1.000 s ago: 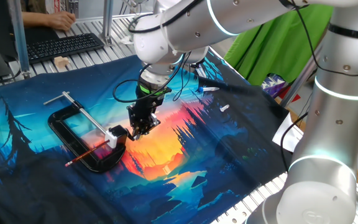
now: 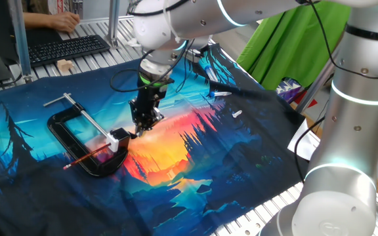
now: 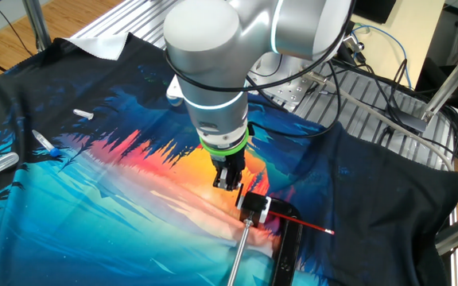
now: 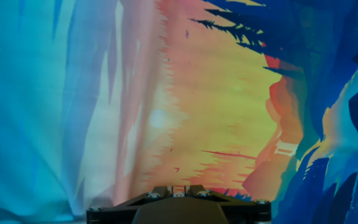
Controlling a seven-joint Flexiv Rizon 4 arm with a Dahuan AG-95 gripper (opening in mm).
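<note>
A black C-clamp [image 2: 67,139] with a silver screw rod lies on the printed cloth [image 2: 241,164]. Near the rod's end are a white piece [image 2: 115,141] and a black block [image 3: 254,205]. A thin red stick [image 3: 304,222], like a pencil, projects from beside that block. My gripper [image 2: 147,124] points down right beside the block; whether they touch cannot be made out. In the wrist view the dark fingers [image 4: 157,193] show only at the bottom edge, with cloth beyond. No object shows between them, and their opening is unclear.
Small clear plastic tubes [image 3: 44,143] lie on the cloth, with a white piece [image 3: 83,114] nearby. A keyboard [image 2: 67,49] and a person's hand [image 2: 64,21] are beyond the cloth. Open cloth spreads on the clamp-free side of the gripper.
In exterior view 1 my gripper has shifted slightly left and up. Clamp and stick have slid a little left, and the nearby cloth print has shifted left too.
</note>
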